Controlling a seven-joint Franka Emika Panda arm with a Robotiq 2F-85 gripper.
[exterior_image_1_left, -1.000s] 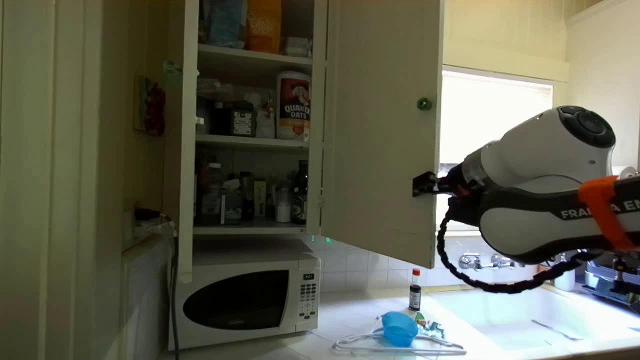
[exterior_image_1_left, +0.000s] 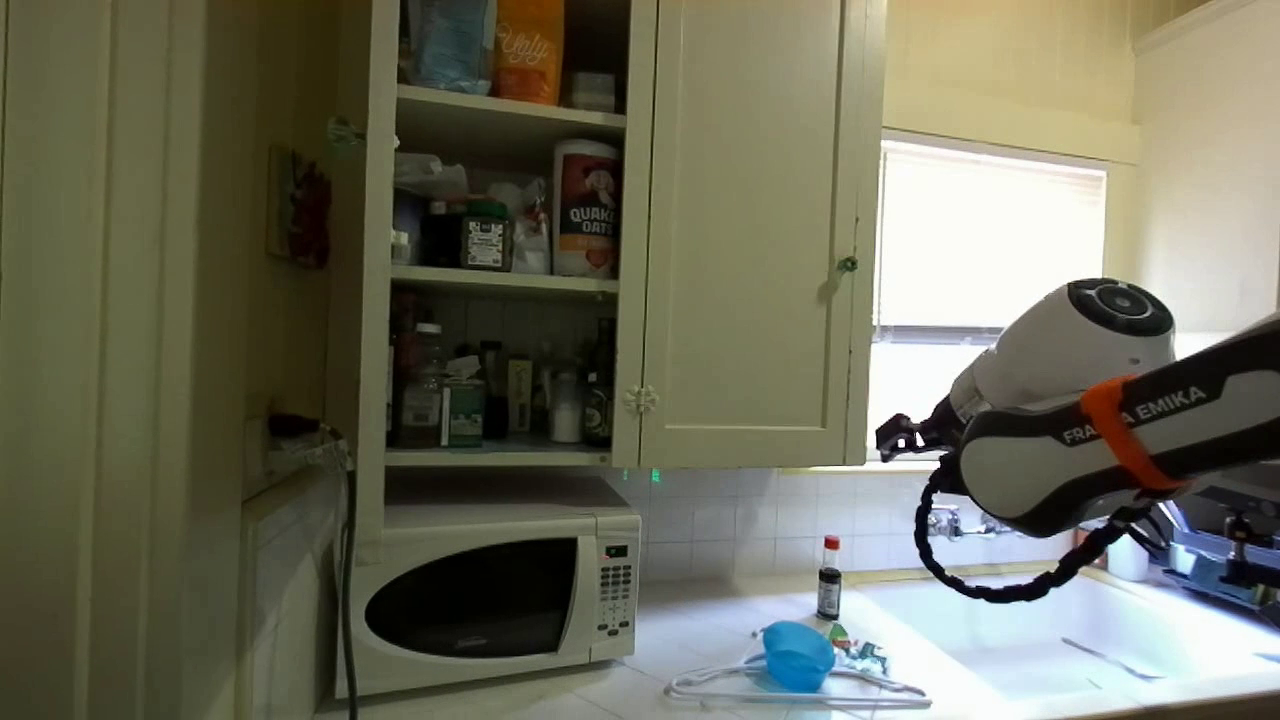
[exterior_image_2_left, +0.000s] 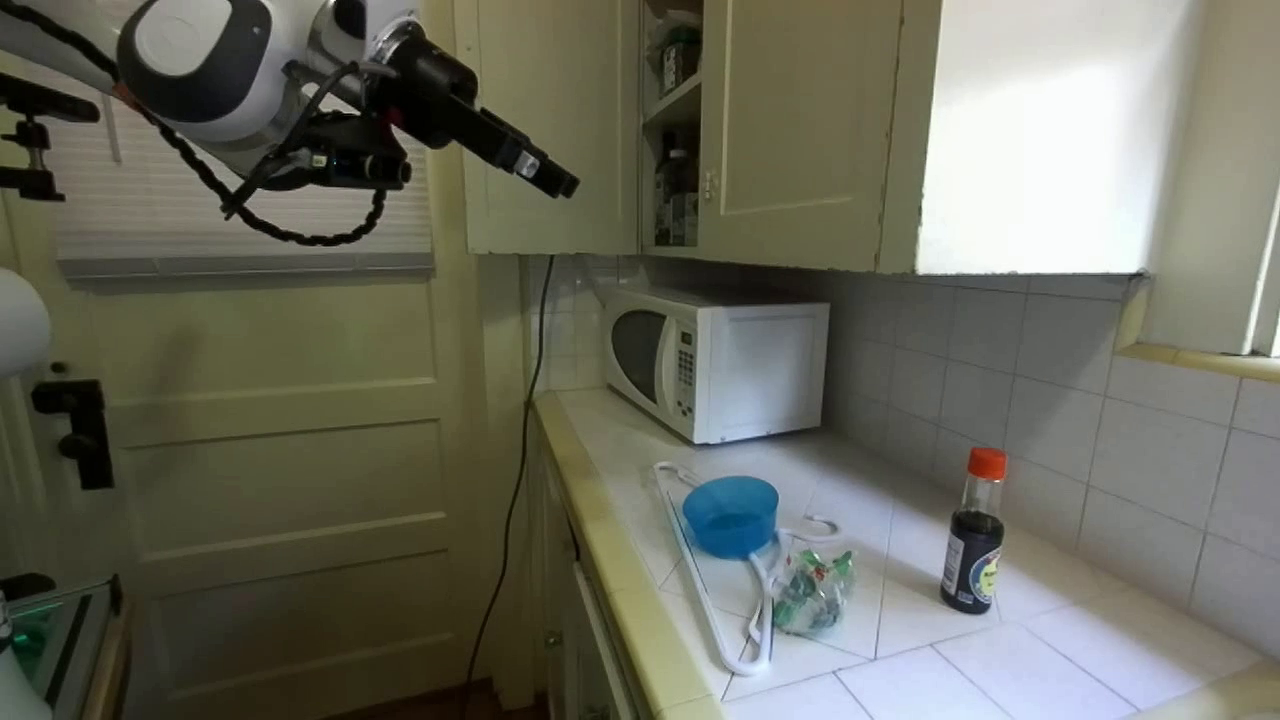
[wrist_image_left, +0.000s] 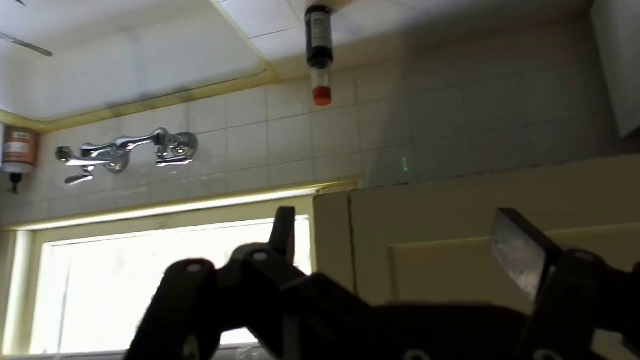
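My gripper (exterior_image_1_left: 894, 438) hangs in the air in front of the window, just right of the cabinet's right door (exterior_image_1_left: 744, 228). That door lies flat against the cabinet front, its green knob (exterior_image_1_left: 848, 264) near the right edge. In the wrist view the gripper is open, its two fingers wide apart with nothing between them; the door (wrist_image_left: 456, 258) shows behind. The cabinet's left door (exterior_image_2_left: 546, 144) stands swung out, leaving the shelves (exterior_image_1_left: 504, 282) with their food packages and bottles exposed.
Below the cabinet sit a white microwave (exterior_image_1_left: 492, 600), a blue bowl (exterior_image_1_left: 798, 656) by white hangers (exterior_image_2_left: 708, 600), a crumpled bag (exterior_image_2_left: 816, 594) and a red-capped sauce bottle (exterior_image_2_left: 974, 546). The sink (exterior_image_1_left: 1020, 624) and faucet (wrist_image_left: 129, 150) are to the right.
The right cabinet door has swung from partly ajar to flat against the cabinet. My gripper has moved lower and a little to the right, away from the door's edge.
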